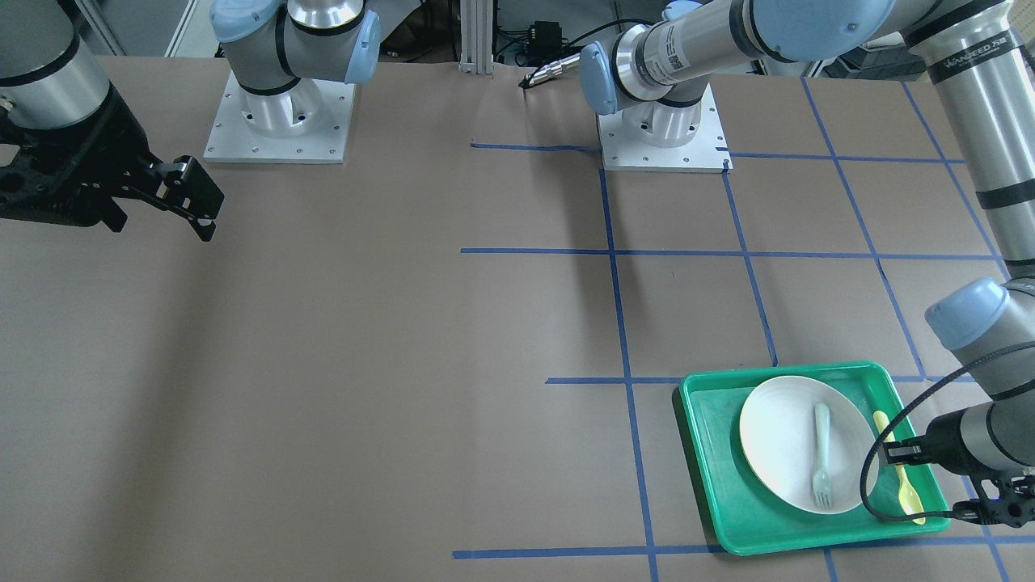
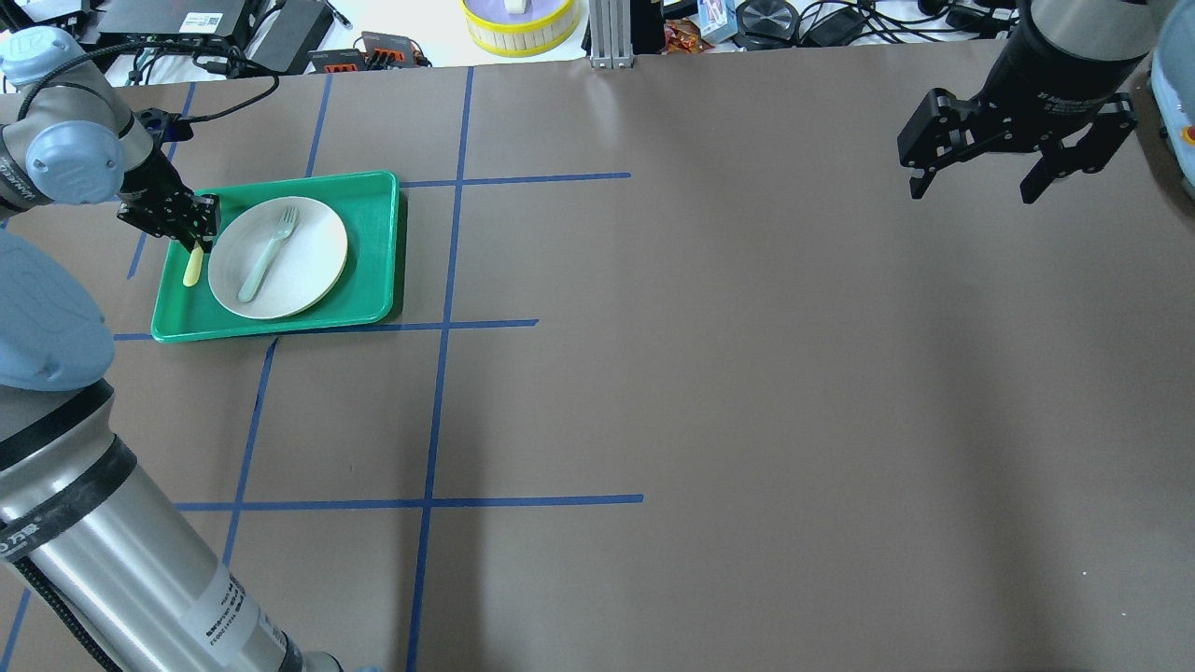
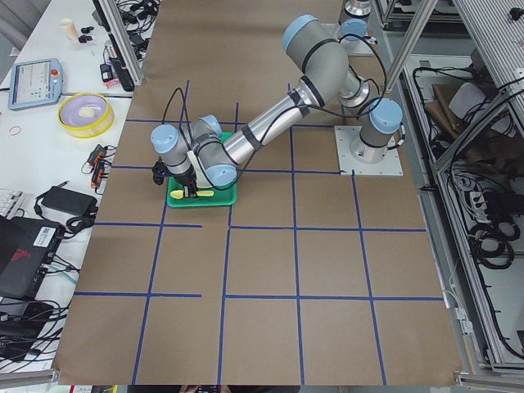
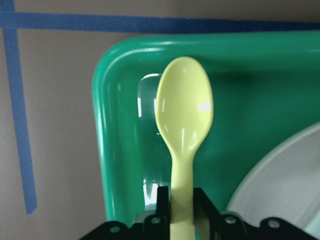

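A green tray (image 1: 711, 485) at the lower right of the front view holds a white plate (image 1: 781, 446) with a pale fork (image 1: 821, 456) lying on it. Along the tray's edge beside the plate is a yellow spoon (image 4: 184, 105), seen large in the left wrist view. My gripper is shut on the spoon's handle, low over the tray; the far end of the handle is out of that view. In the top view the gripper partly covers the spoon (image 2: 192, 267).
The taped tabletop (image 1: 388, 339) is clear around the tray's open side. A second arm's black end tool (image 2: 1008, 134) hangs at the top right of the top view. Other arm bases (image 1: 281, 145) stand along the table's back edge.
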